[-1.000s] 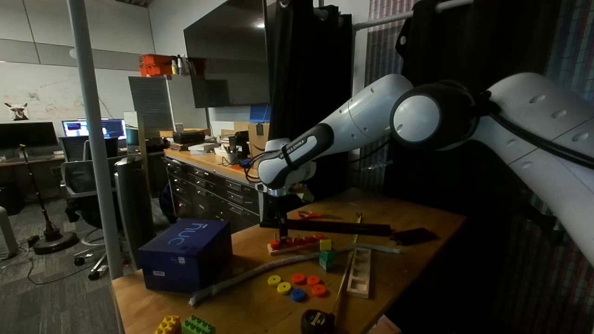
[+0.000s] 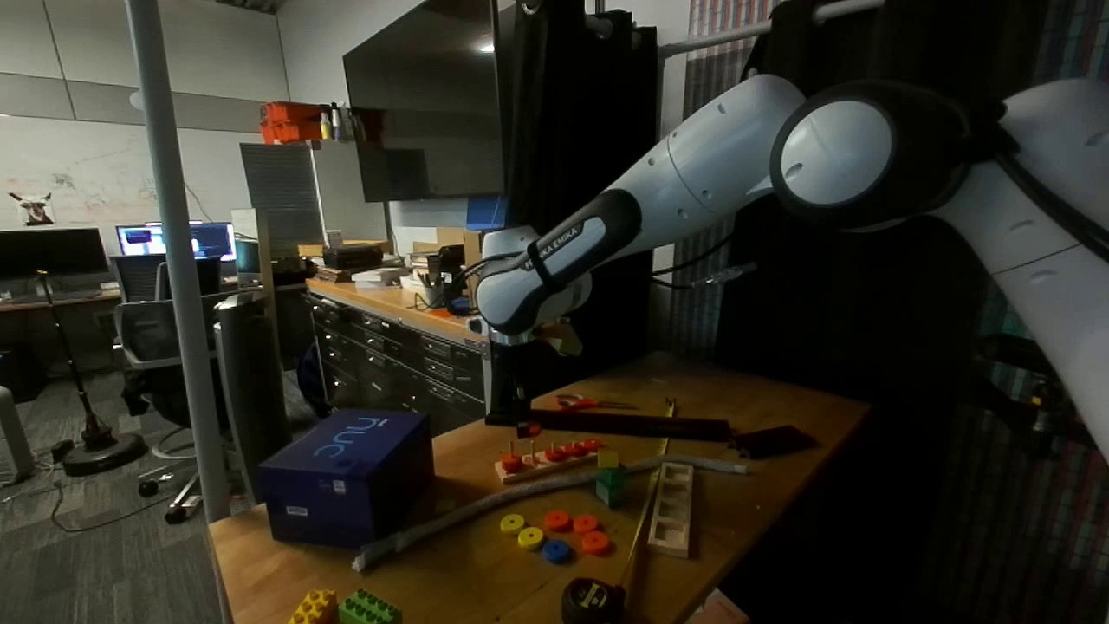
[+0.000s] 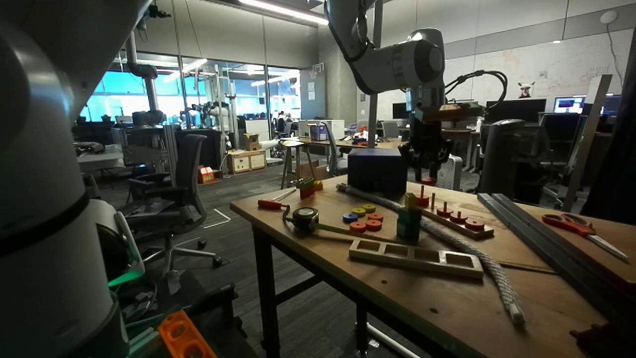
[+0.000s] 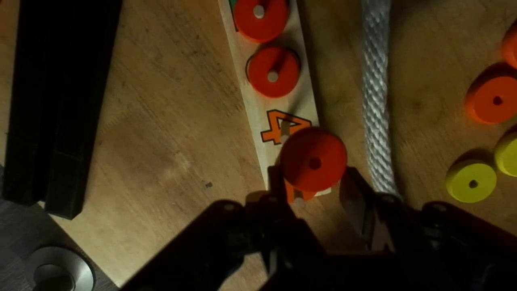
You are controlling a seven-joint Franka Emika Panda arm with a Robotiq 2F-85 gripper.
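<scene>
My gripper is shut on a red disc (image 4: 310, 150) with a hole in its middle. The disc hangs above the near end of a wooden peg board (image 4: 259, 131), partly covering a printed orange 4 in the wrist view. Two more red discs (image 4: 274, 80) sit on pegs farther along that board. From exterior view 2, the held disc (image 3: 428, 181) is clear of the board (image 3: 487, 231), below the black fingers. Other red discs (image 3: 474, 223) remain on the board's pegs there, one of them (image 3: 422, 201) at the far end.
Loose yellow discs (image 2: 530, 537), orange discs (image 2: 595, 542) and a blue disc (image 2: 557, 551) lie on the table. A grey rope (image 2: 499, 503), stacked blocks (image 2: 610, 484), a slotted wooden frame (image 2: 683, 484), a dark blue box (image 2: 343, 489), black bars (image 2: 624, 423) and scissors (image 3: 569, 223) surround the board.
My gripper has risen from the peg board, moving slightly left in exterior view 1. A red disc has come up with it. The board has shifted slightly; the other tabletop things look unmoved.
</scene>
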